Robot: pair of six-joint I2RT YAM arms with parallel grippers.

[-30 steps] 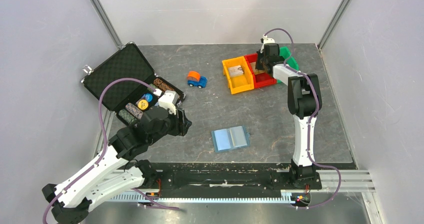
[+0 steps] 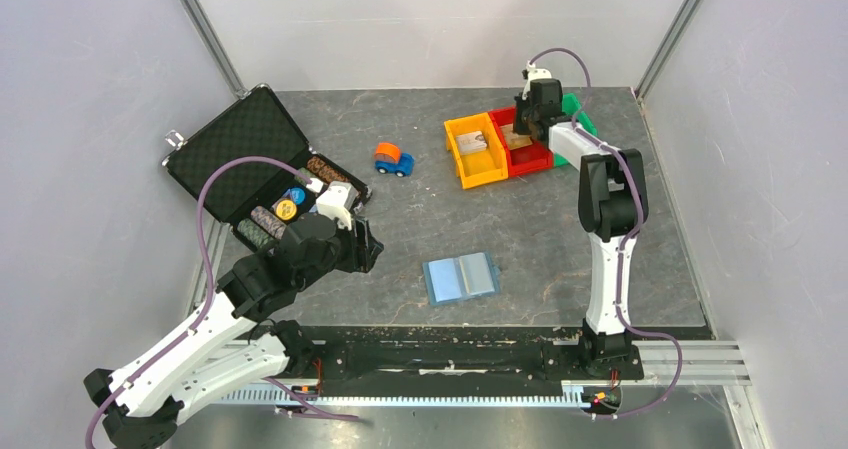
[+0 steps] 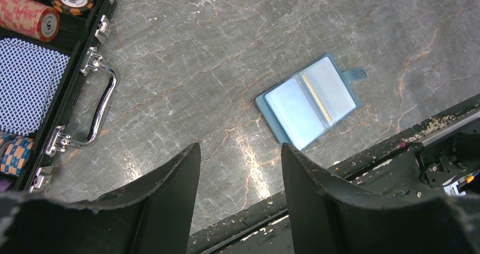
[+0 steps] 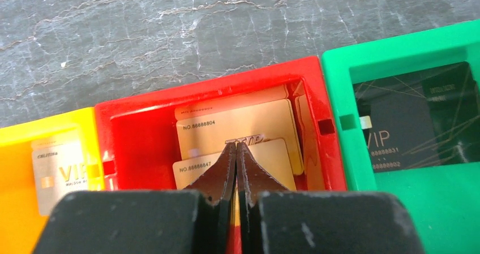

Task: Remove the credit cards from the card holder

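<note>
The blue card holder [image 2: 461, 277] lies open on the table front. In the left wrist view the holder [image 3: 300, 108] shows clear sleeves, a narrow pale-yellow strip [image 3: 316, 98] and a snap tab. My left gripper is open and empty, left of the holder. My right gripper is shut over the red bin [image 4: 209, 93], with no card visible held between its fingertips. Beneath it, several gold cards [image 4: 240, 121] lie in that bin. A silver card [image 4: 61, 168] sits in the yellow bin [image 4: 48, 124], and black cards [image 4: 399, 129] in the green bin [image 4: 396, 53].
An open case of poker chips [image 2: 285, 209] stands at the left, its handle [image 3: 102, 110] jutting over the table. Behind the middle is a small orange and blue toy truck [image 2: 393, 160]. Clear table lies between the holder and the bins.
Over the red bin, my right gripper has shifted slightly upward. The left arm, card holder and bins look unmoved.
</note>
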